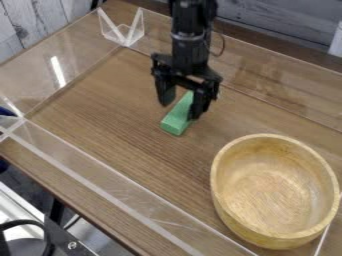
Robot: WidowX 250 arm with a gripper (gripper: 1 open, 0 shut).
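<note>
My gripper (185, 88) hangs over the middle of the wooden table, its black fingers apart, reaching down around the upper part of a green block (178, 120). The block lies on the table and is partly hidden by the fingers; whether they touch it I cannot tell.
A large beige bowl (274, 190) sits at the lower right. A clear plastic V-shaped holder (122, 25) stands at the upper left. Black cables (24, 225) lie at the bottom left corner. The table's left and right middle are clear.
</note>
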